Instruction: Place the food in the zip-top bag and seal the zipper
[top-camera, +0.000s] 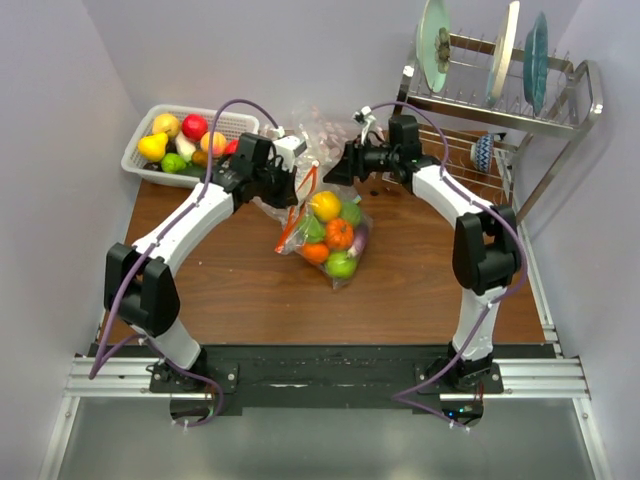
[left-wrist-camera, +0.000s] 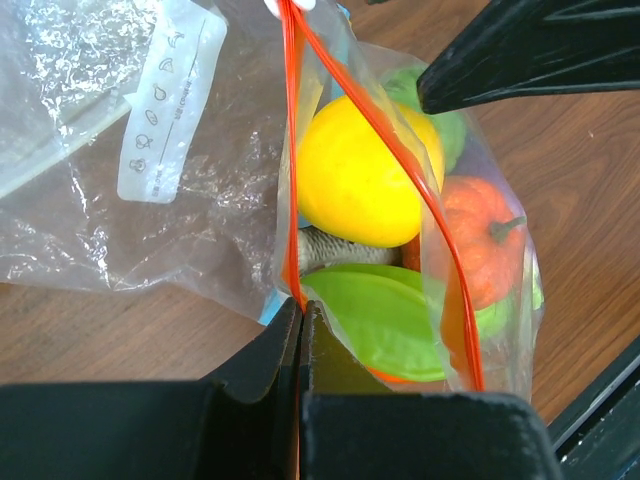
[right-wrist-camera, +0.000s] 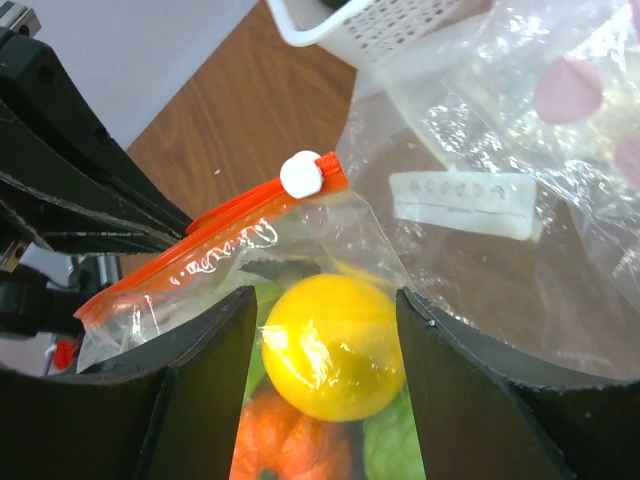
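The clear zip top bag (top-camera: 325, 271) lies on the table with a yellow fruit (right-wrist-camera: 333, 346), an orange pumpkin (left-wrist-camera: 480, 240), a green pepper (left-wrist-camera: 375, 318) and other food inside. Its orange zipper strips (left-wrist-camera: 432, 205) stand apart in the left wrist view, meeting at the white slider, and only one runs to my left gripper. That gripper is shut on the bag's zipper edge, the orange strip running between its fingertips. Over the bag's far right side, my right gripper (top-camera: 341, 174) is open; the yellow fruit appears beyond its fingers (right-wrist-camera: 215, 345), still inside the bag.
A white basket (top-camera: 132, 158) of mixed food stands back left. More clear bags (top-camera: 322, 135) lie behind the filled one. At the right rises a metal dish rack (top-camera: 590, 95) with plates and a cup (top-camera: 482, 153). The front table (top-camera: 240, 310) is bare.
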